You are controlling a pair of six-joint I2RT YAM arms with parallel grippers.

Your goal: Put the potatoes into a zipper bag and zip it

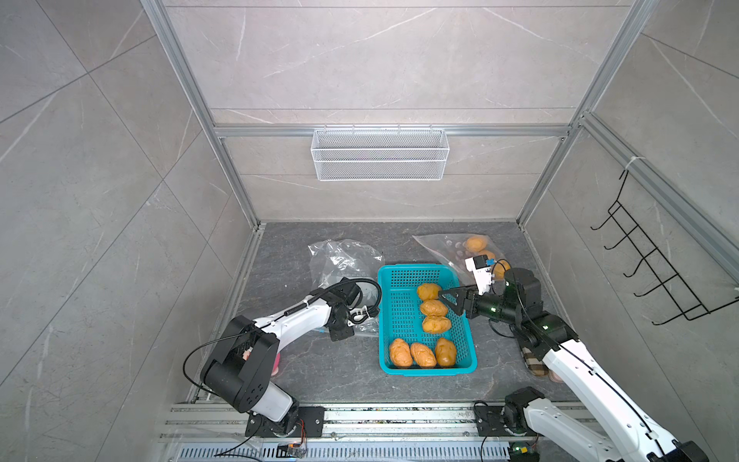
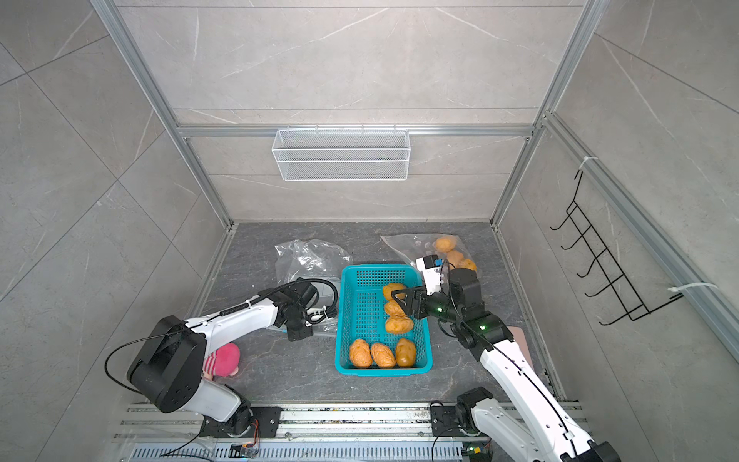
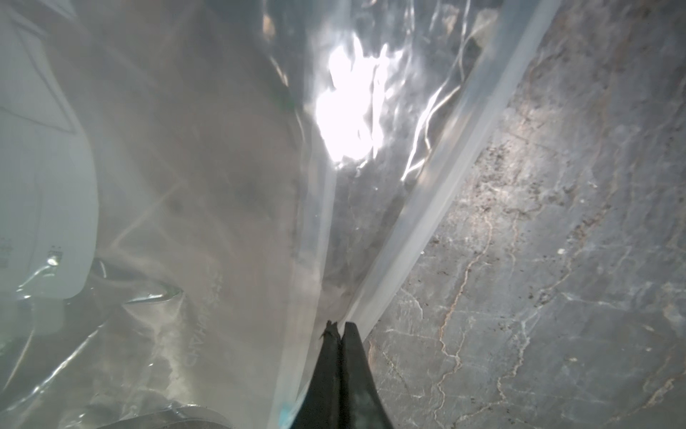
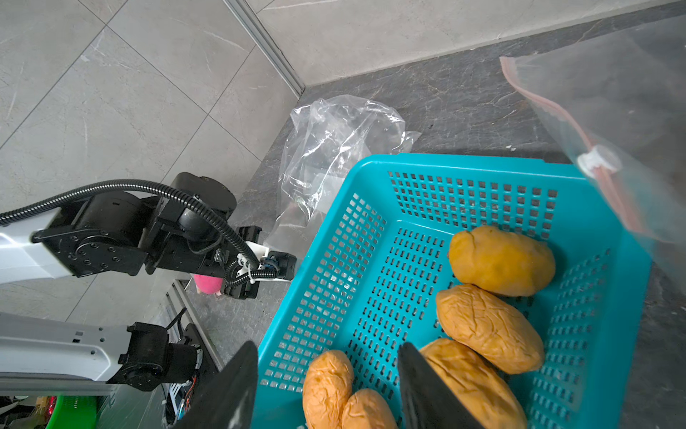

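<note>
An empty clear zipper bag (image 1: 338, 258) lies flat left of the teal basket (image 1: 400, 285). Its zip strip (image 3: 443, 178) runs diagonally under my left gripper, which is shut at the bag's edge; whether it pinches plastic is unclear. Several potatoes (image 4: 493, 329) sit in the basket. My right gripper hangs open over the basket's right part, nothing between its fingers. Another zipper bag (image 2: 419, 246) with potatoes in it lies behind, at the right.
A pink item (image 2: 223, 358) lies beside the left arm. A white wire rack (image 1: 378, 154) hangs on the back wall, black hooks (image 1: 646, 261) on the right wall.
</note>
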